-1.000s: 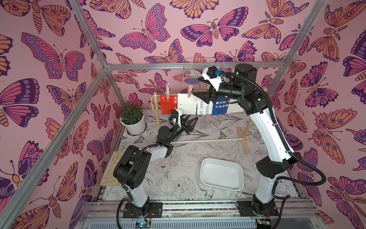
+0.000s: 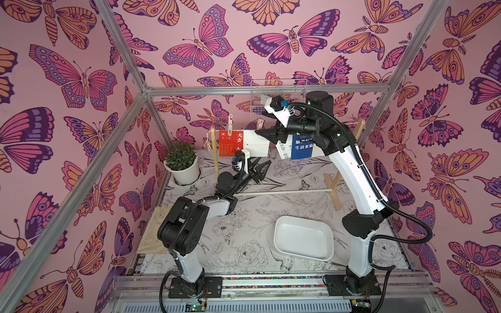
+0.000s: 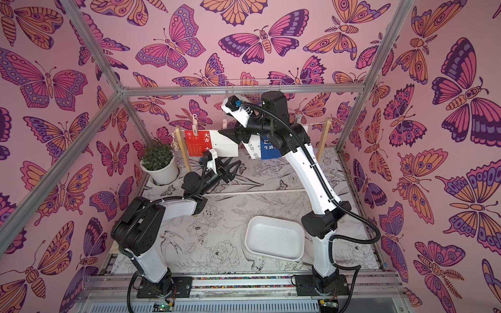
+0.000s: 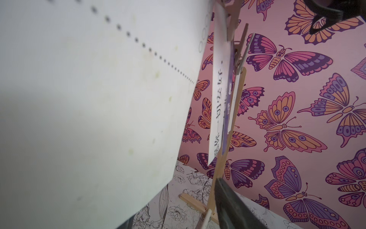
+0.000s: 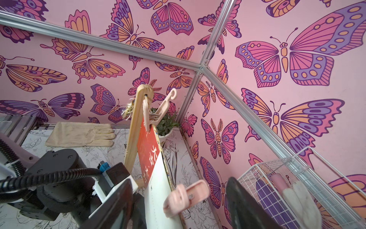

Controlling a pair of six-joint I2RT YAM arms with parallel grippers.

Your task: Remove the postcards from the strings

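Two postcards hang at the left of the string, one red [image 2: 230, 143] and one white [image 2: 256, 143]. A pink clip [image 5: 186, 196] grips the white card's top edge. My right gripper is open with this clip between its parted fingers, not clamped. Below the white card sits my left gripper [image 2: 262, 168]; in the left wrist view, the card's pale face [image 4: 95, 126] fills the left side, close to the fingers [image 4: 234, 208]. Whether they pinch it cannot be made out. Farther right hang a lettered white card [image 2: 283, 150] and a blue card [image 2: 302, 147], partly behind my right arm.
An empty white tray [image 2: 303, 218] lies on the front table. A potted plant [image 2: 182, 162] stands at left, a wire basket [image 5: 282, 183] behind the string. Wooden posts [image 2: 214, 151] hold the string; a glove [image 5: 80, 134] lies at far left.
My right gripper has moved left from beside the white card's clip until its fingers stand around it. The lettered card now hangs tilted. The left arm looks unmoved.
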